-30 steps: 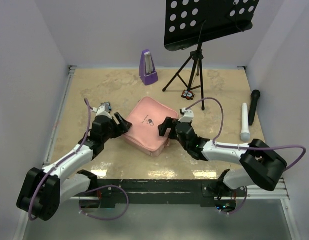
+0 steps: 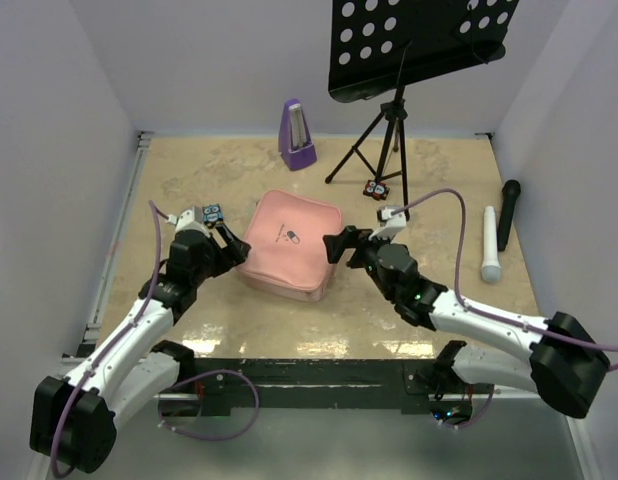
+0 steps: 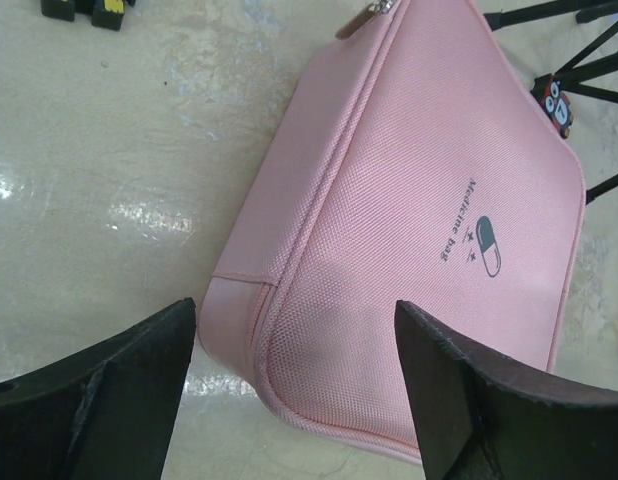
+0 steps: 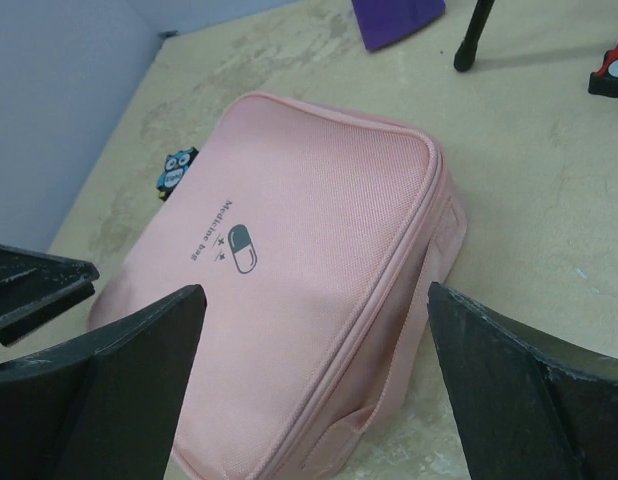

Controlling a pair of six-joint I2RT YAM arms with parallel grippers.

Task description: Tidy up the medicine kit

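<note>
A pink medicine bag [image 2: 293, 235] lies closed in the middle of the table, its printed lid facing up. In the left wrist view a zipper pull shows at the far end of the bag's [image 3: 389, 200] side. My left gripper [image 2: 235, 248] is by the bag's left edge; its fingers stand apart on either side of the near corner, and no grip on it shows. At the right edge, my right gripper [image 2: 335, 246] is open with nothing between its fingers. The bag [image 4: 289, 230] lies beyond those fingers in the right wrist view.
A purple metronome [image 2: 297, 140] and a black music stand [image 2: 394, 130] are at the back. Small owl-faced blocks sit at the stand's foot [image 2: 376, 190] and left of the bag [image 2: 211, 215]. White and black microphones [image 2: 490, 245] lie far right.
The bag has turned to lie straighter. My right gripper has moved right, from over the bag to its edge. My left gripper has shifted slightly left.
</note>
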